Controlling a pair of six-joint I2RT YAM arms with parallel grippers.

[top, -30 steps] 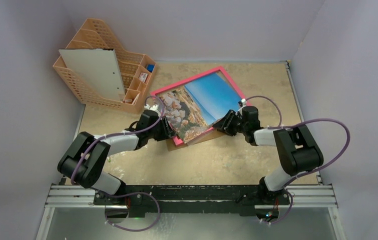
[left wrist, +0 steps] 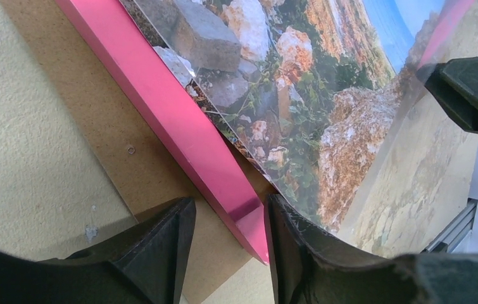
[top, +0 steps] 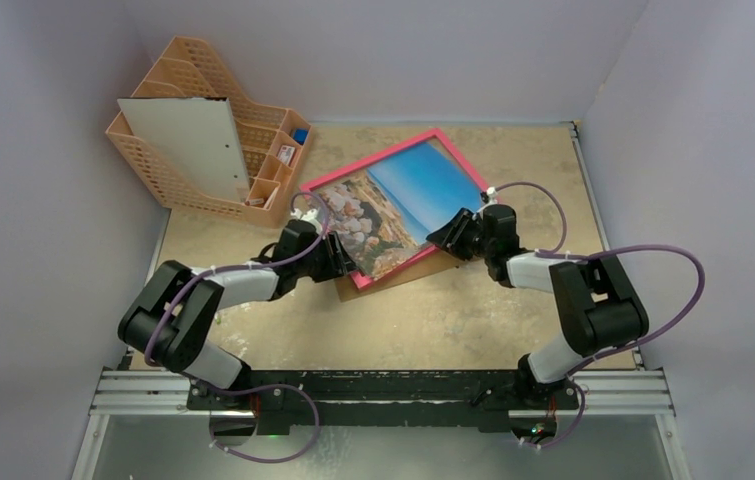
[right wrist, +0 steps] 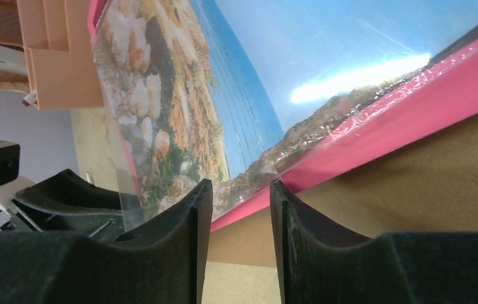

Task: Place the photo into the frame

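The pink frame (top: 373, 155) lies tilted on a brown board (left wrist: 122, 158). The photo (top: 428, 190) of rocks and blue sea, under a clear sheet, sits within it, its edge raised over the frame's lower border in the wrist views. My left gripper is part open at the frame's left corner, fingertips beside the pink bar and photo edge. My right gripper is part open at the lower long side, fingertips at the edge of the sheet and pink bar; whether it grips the edge is unclear.
A peach organiser (top: 178, 70) holding a white board (top: 178, 145) stands at the back left. The table front and right side are mostly clear; walls border the table.
My right gripper has shifted slightly toward the back. The photo's lower edge lies further inside the frame. My left gripper has moved very little.
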